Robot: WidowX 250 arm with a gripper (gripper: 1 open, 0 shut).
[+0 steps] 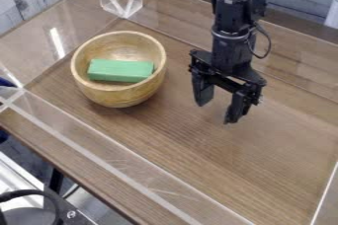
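Observation:
The black robot gripper (219, 99) hangs over the middle of the wooden table, its fingers open and pointing down, with nothing visible between them. To its left sits a wooden bowl (119, 91) holding a green block (121, 71). The gripper is apart from the bowl.
The tabletop (238, 170) is clear in front of and to the right of the gripper. A small white wire-like object (121, 0) stands at the back left. Dark cables or parts (30, 209) lie at the lower left corner.

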